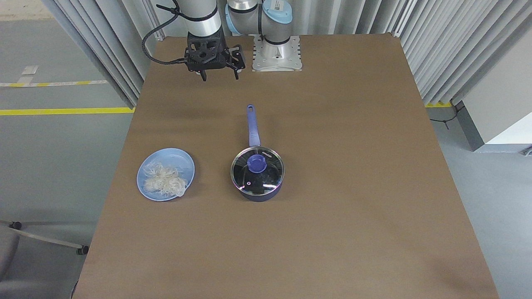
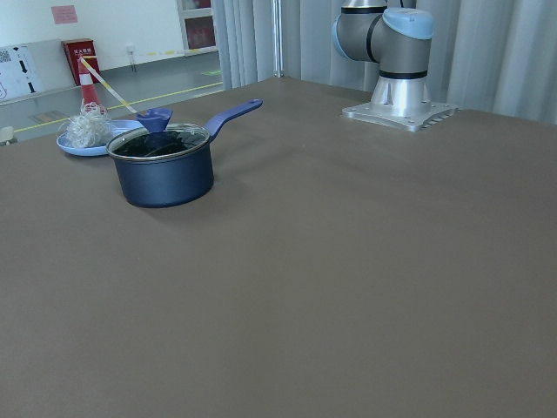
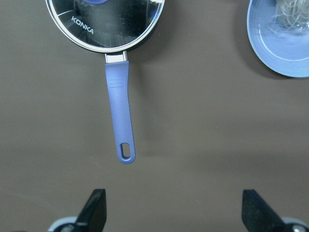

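Note:
A blue saucepan [image 1: 257,179] with a glass lid and blue knob stands mid-table, its handle [image 1: 252,124] pointing toward the arm's base. Left of it in the front view, a light blue plate [image 1: 147,187] holds a tangle of pale translucent strands [image 1: 164,179]. My gripper [image 1: 220,78] hangs near the back edge, behind and left of the handle's end. In the wrist view my gripper is open, both fingertips apart with nothing between them, and the handle [image 3: 120,101] lies ahead of them. The left view does not show the gripper.
The brown table [image 1: 379,199] is otherwise bare, with wide free room right of and in front of the pan. The arm's base plate [image 1: 277,62] is bolted at the back edge, before grey curtains.

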